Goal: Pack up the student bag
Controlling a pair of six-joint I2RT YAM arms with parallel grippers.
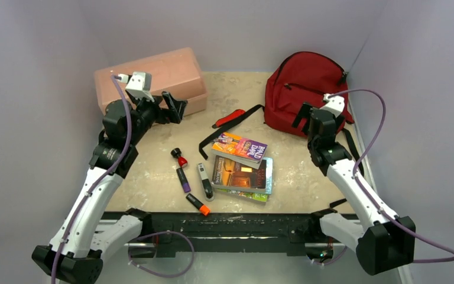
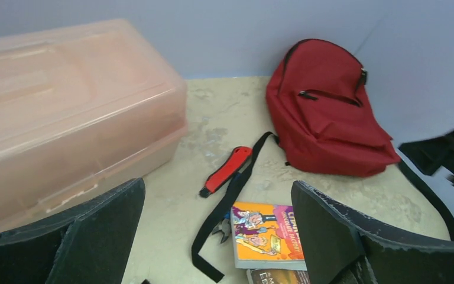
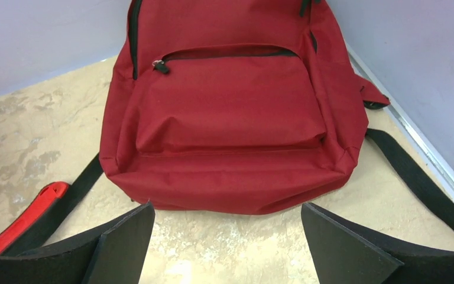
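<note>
The red backpack [image 1: 305, 89] lies at the back right; its front pocket [image 3: 230, 106] with a black zipper faces the right wrist camera. My right gripper [image 1: 301, 116] is open in front of the bag's lower part, nothing between its fingers. Near the pink box my left gripper [image 1: 174, 106] also stands open and empty. Mid-table, a Roald Dahl book [image 1: 240, 146] rests on a stack with a dark-covered book [image 1: 236, 174]. To the left of the books lie a grey stapler-like tool [image 1: 205, 182], a purple marker [image 1: 182, 180], an orange-tipped marker [image 1: 198, 204] and a small red-and-black item [image 1: 179, 157].
A closed pinkish translucent box [image 1: 153, 74] fills the back left, beside my left gripper. A black strap [image 2: 227, 204] from the bag trails toward the books, along the red utility knife. Another black strap [image 3: 422, 183] runs along the right wall.
</note>
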